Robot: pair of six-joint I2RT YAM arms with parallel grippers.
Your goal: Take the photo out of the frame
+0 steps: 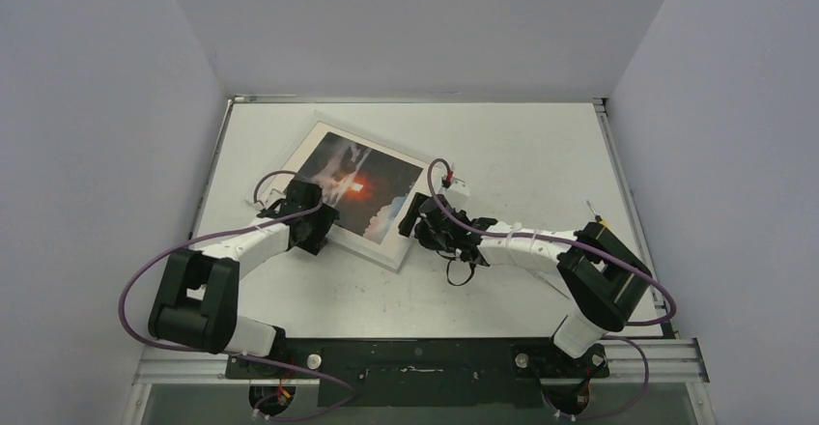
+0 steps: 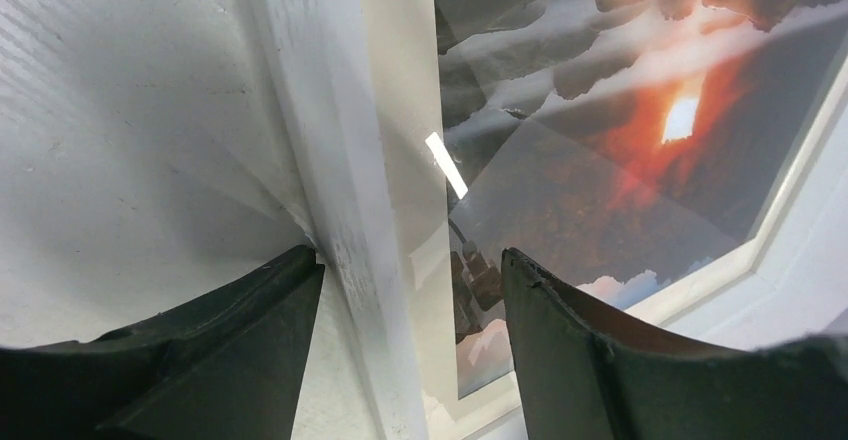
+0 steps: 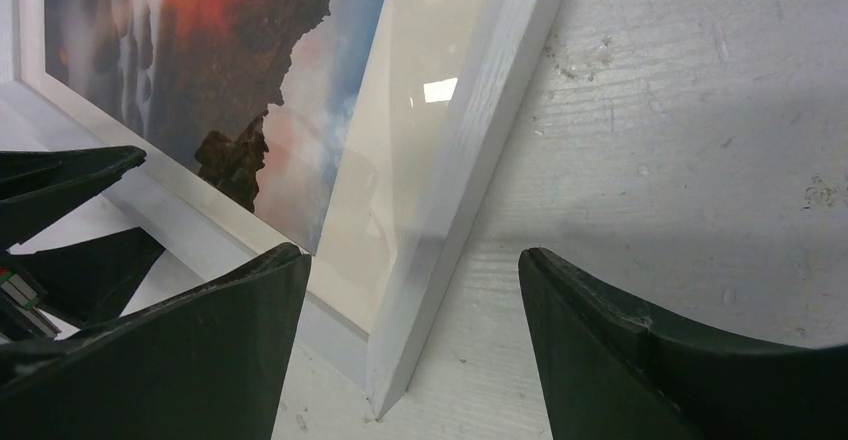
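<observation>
The photo [image 1: 359,184], a sunset over clouds, lies inside a pale frame [image 1: 372,256] on the table. My left gripper [image 1: 322,224] is over the frame's lower-left side; in the left wrist view its open fingers stand either side of the frame's edge [image 2: 350,180], which runs between them. My right gripper [image 1: 412,211] is at the frame's right side, open, its fingers straddling the edge [image 3: 440,250] near a corner, from a little above as far as I can tell. The left gripper's fingers also show at the left of the right wrist view.
A yellow-handled screwdriver [image 1: 599,219] lies at the table's right edge. The table [image 1: 522,145] is bare at the back right and in front of the frame. Walls enclose it at both sides and the back.
</observation>
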